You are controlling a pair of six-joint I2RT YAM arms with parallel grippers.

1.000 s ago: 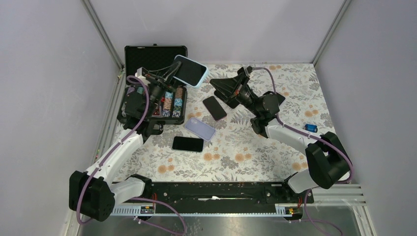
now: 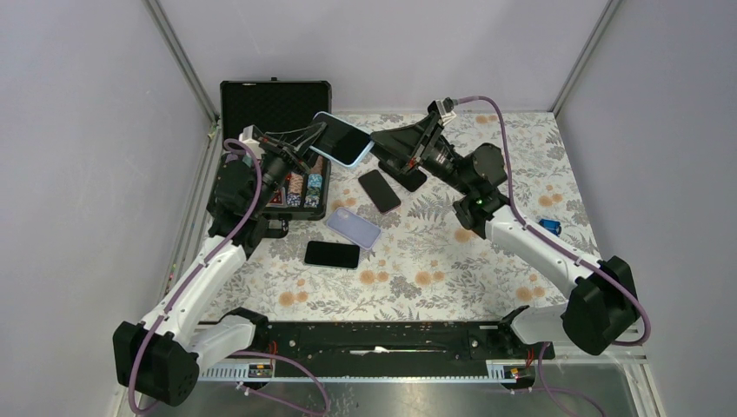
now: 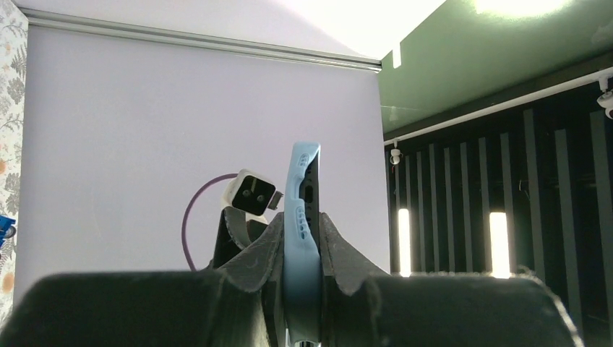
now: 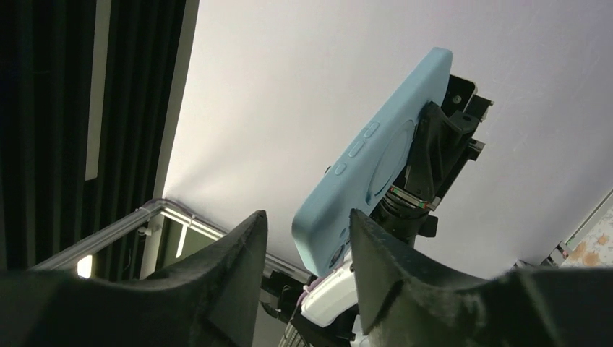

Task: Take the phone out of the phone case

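A black-screened phone [image 2: 342, 139] sits in a light blue case [image 4: 383, 155], held up in the air near the back of the table. My left gripper [image 2: 318, 139] is shut on the cased phone at its left side. In the left wrist view the blue case [image 3: 300, 246] stands edge-on between the fingers. At the opposite end, my right gripper [image 2: 374, 142] is part open. Its two fingers [image 4: 242, 249] stand on either side of the case's near corner in the right wrist view, with a gap showing; whether they touch it I cannot tell.
On the flowered tablecloth [image 2: 417, 295] lie a dark phone [image 2: 380, 191], another [image 2: 408, 179] partly under the right gripper, a pale purple case [image 2: 354, 228] and a black-screened phone [image 2: 332, 254]. An open black box [image 2: 276, 106] stands back left, a small blue item [image 2: 550, 227] far right.
The right gripper has come up to the end of the cased phone and its fingers have narrowed. The left arm has shifted the cased phone slightly toward the front.
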